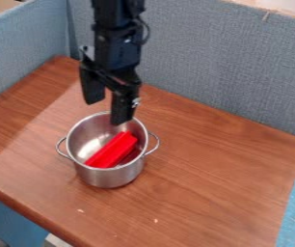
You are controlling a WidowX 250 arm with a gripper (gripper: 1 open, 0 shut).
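Observation:
A steel pot (pixel 89 172) with two wire handles stands on the wooden table, a red elongated object (pixel 113 149) lying inside it. My black gripper (pixel 108 102) hangs just above the pot's back rim, its two fingers apart, with nothing visible between them.
Padded grey-blue walls (pixel 221 72) line the back and left of the table. A light blue strip (pixel 292 210) lies at the right front. The table right of the pot is clear.

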